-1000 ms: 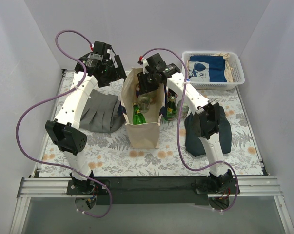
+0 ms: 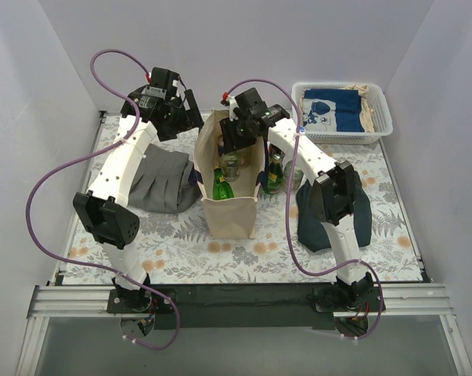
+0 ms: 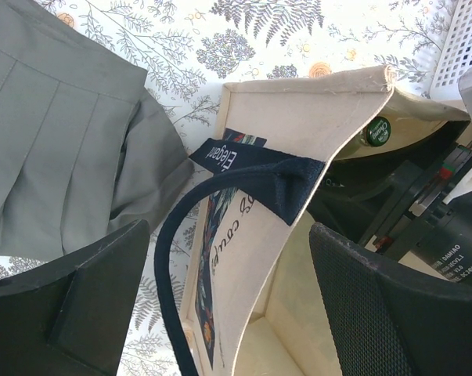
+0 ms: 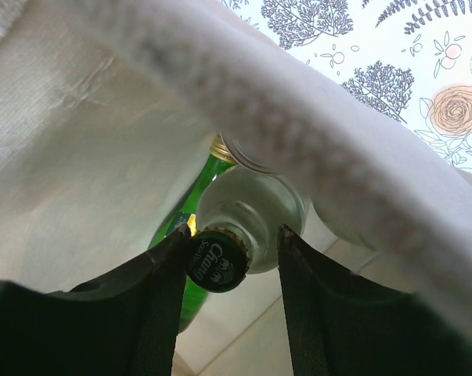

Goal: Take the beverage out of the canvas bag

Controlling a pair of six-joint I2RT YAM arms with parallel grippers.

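Observation:
The tan canvas bag [image 2: 230, 223] stands upright and open-topped in the middle of the table. Inside lie a green bottle [image 2: 222, 186] and a clear glass vessel [image 2: 231, 163]. My right gripper [image 2: 234, 146] reaches into the bag from the back right. In the right wrist view, a dark bottle cap [image 4: 217, 264] sits between its parted fingers, close to the left one, with a gap on the right. The green bottle [image 4: 193, 196] lies beneath. Left of the bag's rim, my left gripper is open and empty, its fingers either side of the dark handle [image 3: 169, 235].
Another bottle [image 2: 275, 171] and a glass [image 2: 296, 175] stand right of the bag. A grey cloth bag [image 2: 162, 182] lies left, a dark one [image 2: 362, 223] right. The white basket [image 2: 386, 117] is at the back right. The table front is clear.
My right gripper has shifted slightly lower in the top view, over the clear vessel in the bag. The left arm and the bag look unchanged.

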